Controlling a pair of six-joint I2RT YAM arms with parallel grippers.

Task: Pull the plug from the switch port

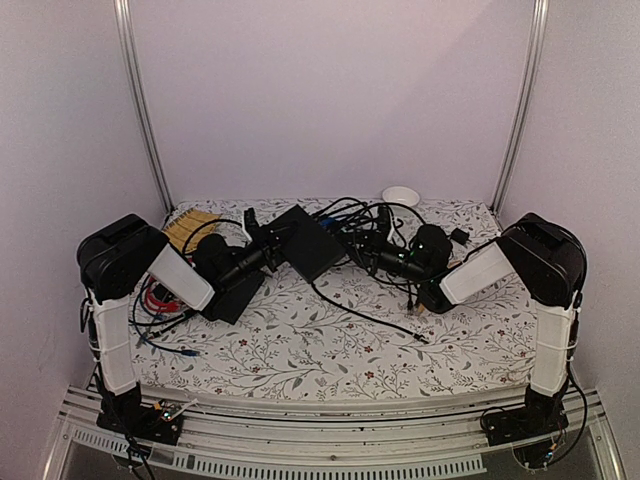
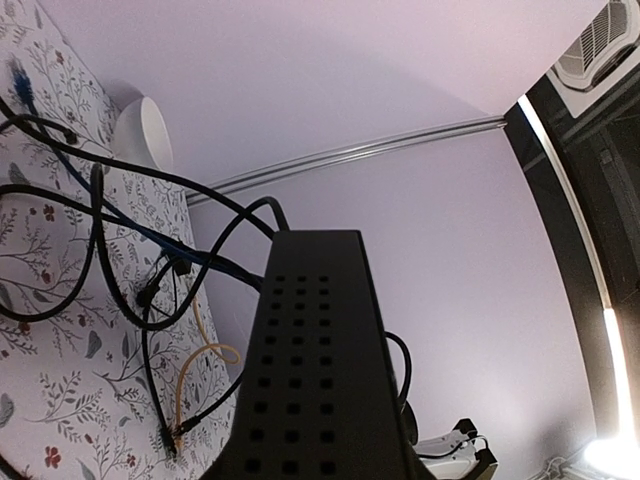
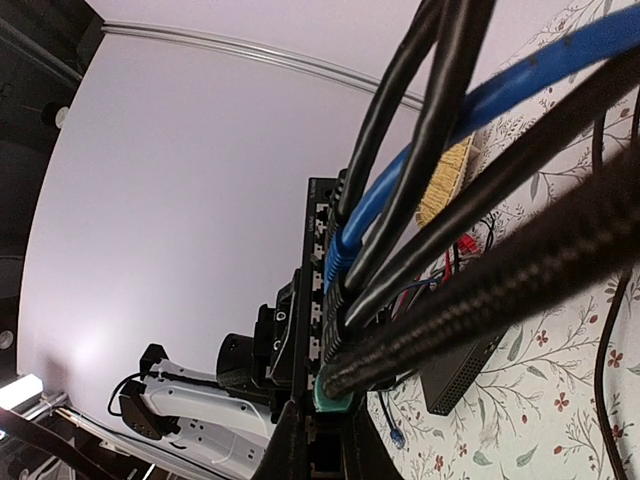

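Note:
The black switch (image 1: 310,245) is held up at mid-table by my left gripper (image 1: 277,240), shut on it; its perforated side (image 2: 305,370) fills the lower middle of the left wrist view. In the right wrist view its port row (image 3: 318,230) carries several plugs with black and blue cables; the lowest plug (image 3: 332,400) is teal-tipped. My right gripper (image 1: 355,242) is at the switch's port side, its fingertips (image 3: 326,455) just below that plug. They look part open; whether they touch the plug is hard to tell.
A dark flat box (image 1: 235,298), a yellow basket (image 1: 190,225) and tangled cables lie at left. A white bowl (image 1: 400,195) stands at back right, loose cables around it. A black cable (image 1: 365,318) runs across the otherwise clear front.

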